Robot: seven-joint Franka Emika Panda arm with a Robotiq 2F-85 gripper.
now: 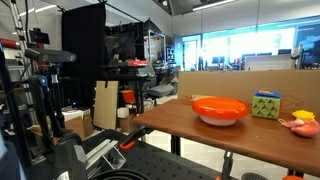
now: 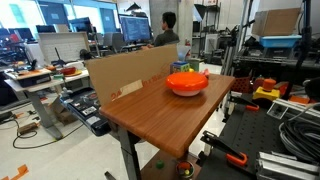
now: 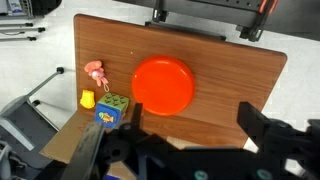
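Note:
A round red-orange dish (image 3: 163,86) rests on the wooden table (image 3: 225,75); from the side, a pale rounded part shows beneath its red top (image 1: 220,104). My gripper hangs above the table, open, its two dark fingers wide apart at the bottom of the wrist view. Only bare wood and part of the dish show between them. Only the tip of the gripper shows, at the top edge of exterior view 1; exterior view 2 does not show it. To the left of the dish in the wrist view lie a green and blue box (image 3: 112,109), a pink soft toy (image 3: 97,72) and a small yellow object (image 3: 87,99).
A tan panel (image 2: 130,78) stands along one long side of the table. Much of the tabletop (image 2: 165,112) is bare, on the right of the dish in the wrist view. Beyond the panel, a person (image 2: 166,32) is in the background.

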